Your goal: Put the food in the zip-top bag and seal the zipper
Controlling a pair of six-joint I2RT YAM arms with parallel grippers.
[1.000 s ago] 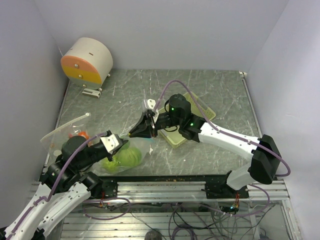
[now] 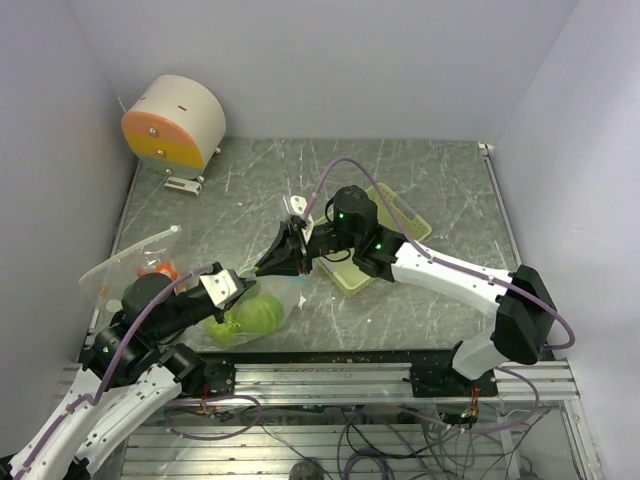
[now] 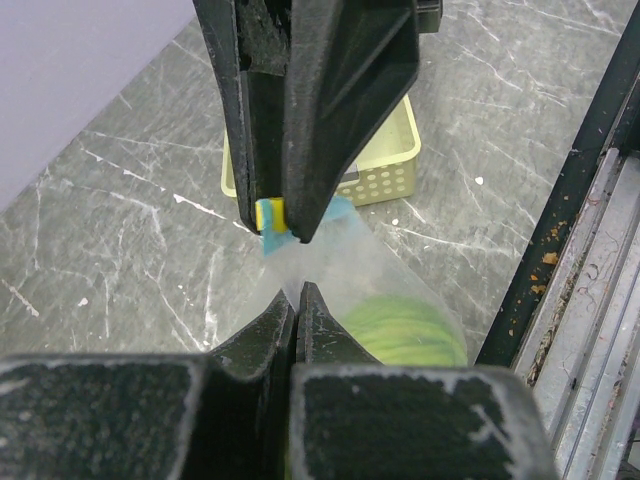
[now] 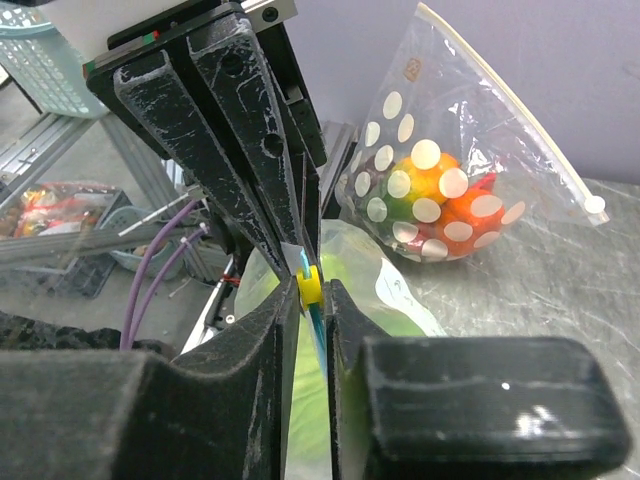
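Observation:
A clear zip top bag (image 3: 315, 262) with a blue zip strip holds a round green food item (image 2: 260, 314) near the table's front left. At its mouth, my left gripper is shut on the bag's edge. Just beyond that grip sits the yellow zip slider (image 4: 310, 287), between the fingers of my right gripper, which are part open with a narrow gap beside it. From above, the right gripper (image 2: 263, 270) hides the slider, and the left arm covers part of the bag.
A second clear bag with white dots (image 4: 450, 190) holds orange and red food at the left wall. The pale green basket (image 2: 352, 280) stands behind the right arm. A bread-box-like container (image 2: 175, 120) is at the back left. The right side of the table is bare.
My right gripper has shifted very slightly at the bag's mouth. The left arm and the bag look unmoved.

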